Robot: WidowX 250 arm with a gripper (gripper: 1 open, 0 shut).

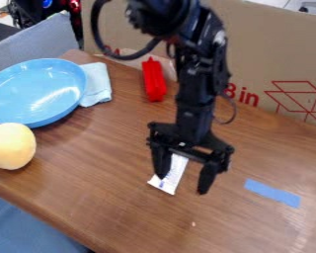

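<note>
My black gripper (184, 170) is low over the middle of the wooden table, its two fingers apart. A white flat item (166, 182) with dark print lies on the table under the gripper, partly hidden by it; whether the fingertips touch it is hard to tell.
A blue plate (29, 89), a yellow round object (9, 148) and a folded cloth (95, 84) are at left. A red object (154, 79) stands near the cardboard (273, 54) behind. A blue strip (272, 194) lies at right; the front of the table is clear.
</note>
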